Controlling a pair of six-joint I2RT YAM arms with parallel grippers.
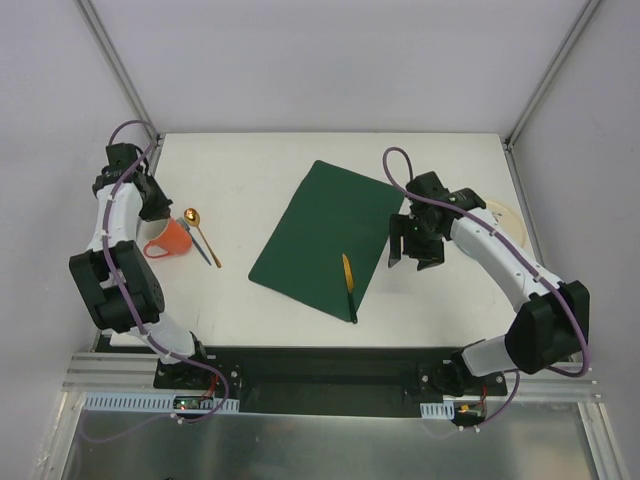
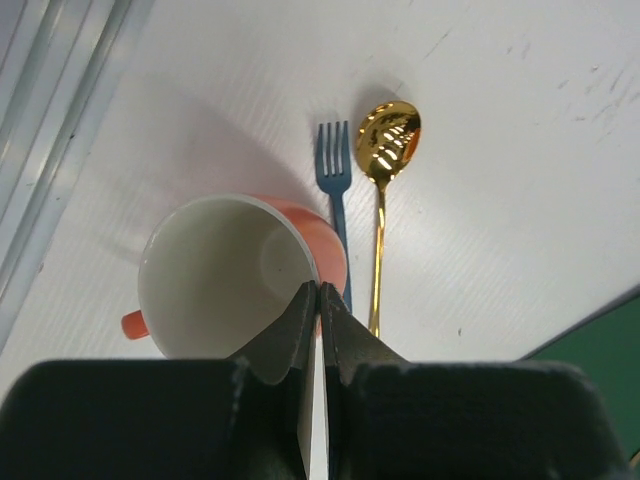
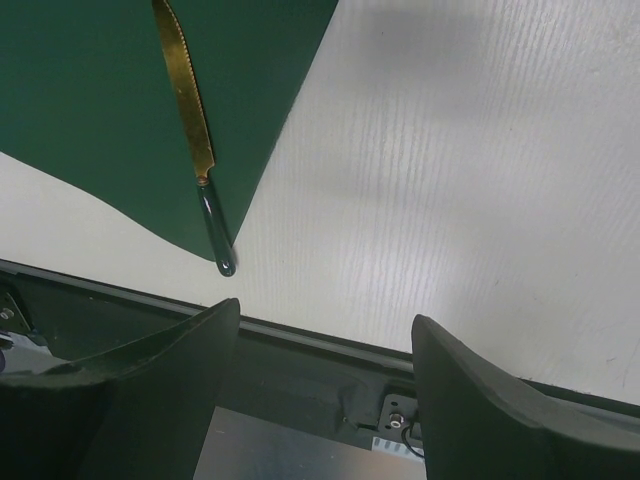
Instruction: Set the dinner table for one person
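The orange mug (image 1: 174, 238) stands upright at the left of the table, its pale opening facing up. My left gripper (image 1: 165, 212) is over it; in the left wrist view its shut fingertips meet the mug's rim (image 2: 290, 225), and whether the rim is between them is unclear. The mug covers part of the blue fork (image 2: 333, 170); a gold spoon (image 2: 388, 142) lies alongside. On the green placemat (image 1: 315, 235) rests a gold knife (image 1: 348, 280) with a dark handle. Right of the mat my right gripper hangs open and empty.
A pale plate (image 1: 512, 222) sits at the table's right, partly behind my right arm. Free white tabletop (image 1: 230, 165) stretches between the spoon and the placemat. A metal rail (image 2: 60, 130) runs along the left edge.
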